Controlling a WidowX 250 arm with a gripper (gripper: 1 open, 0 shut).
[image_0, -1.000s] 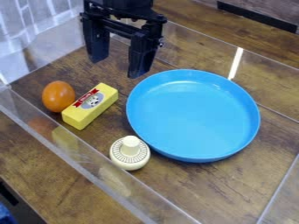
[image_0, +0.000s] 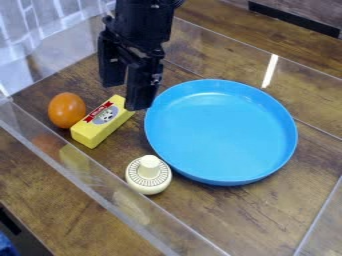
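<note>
The black gripper (image_0: 128, 82) hangs open above the yellow box (image_0: 102, 122), its fingers pointing down. The box has a red-and-white label and lies on the wooden table. An orange egg-shaped object (image_0: 67, 110) sits just left of it. A large blue plate (image_0: 221, 130) lies to the right, and a cream round object with a knob (image_0: 148, 175) stands in front, below the box.
Bare table (image_0: 267, 220) is free at the front right and along the back. A clear plastic edge runs along the left side, past the egg-shaped object.
The gripper has turned and moved slightly left and down, toward the space above the yellow box. The objects on the table have not moved.
</note>
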